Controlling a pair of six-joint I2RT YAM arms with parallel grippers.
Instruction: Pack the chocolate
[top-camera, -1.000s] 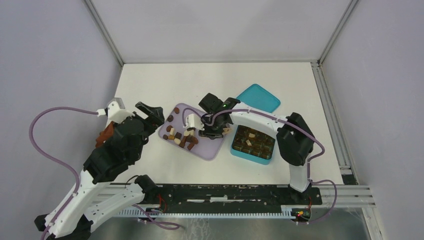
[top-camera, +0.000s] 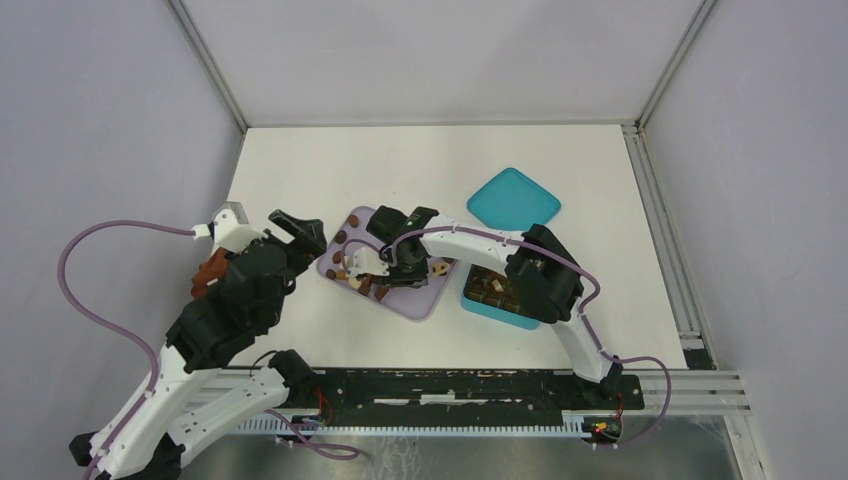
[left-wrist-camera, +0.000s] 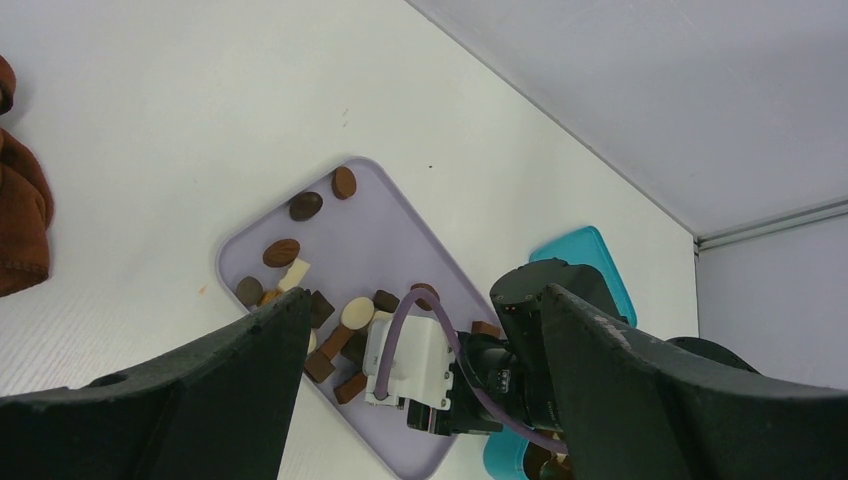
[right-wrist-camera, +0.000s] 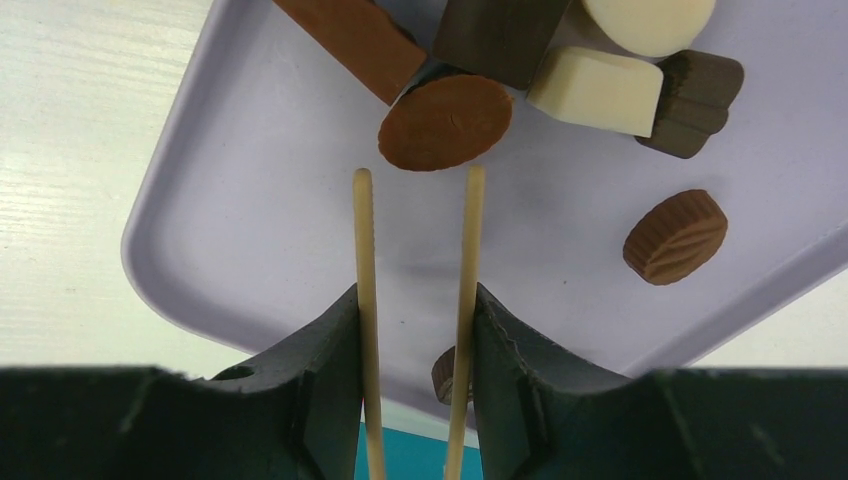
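In the right wrist view, my right gripper is open over the lilac tray (right-wrist-camera: 260, 220). It holds wooden tongs, whose two thin arms stand apart with only bare tray between their tips. Just beyond the tips lies a round brown chocolate (right-wrist-camera: 447, 122), touching a brown bar (right-wrist-camera: 352, 42) and a dark square piece (right-wrist-camera: 500, 38). A white block (right-wrist-camera: 597, 90) and a ridged brown piece (right-wrist-camera: 676, 237) are further right. The teal box (top-camera: 503, 316) with brown compartments is partly hidden by the right arm. My left gripper is open and empty, left of the tray.
A teal lid (top-camera: 513, 198) lies flat behind the box. Brown cloth (left-wrist-camera: 22, 215) sits at the table's left side. The right arm crosses above the box, and much of the tray is under that arm. Clear table (top-camera: 310, 160) stretches behind the tray.
The right arm has moved left, from the tray's right end to over its middle, and now covers more of the chocolates and the box. The left arm has barely shifted.
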